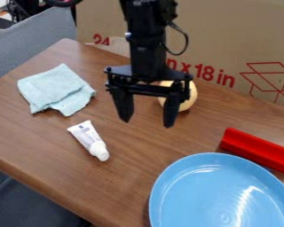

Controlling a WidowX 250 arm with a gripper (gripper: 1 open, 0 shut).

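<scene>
My black gripper [147, 113] hangs open over the wooden table, in front of a yellow egg-shaped object [185, 101] that is mostly hidden behind it. A white tube [88, 139] lies to the lower left of the gripper. A folded light-blue cloth [54, 88] rests at the upper left, a red cylinder [257, 150] at the right, and a blue plate [219, 199] at the lower right.
A cardboard box [240, 49] stands along the back of the table [121, 186]. The table's left front edge drops to a dark area. The middle of the table is free.
</scene>
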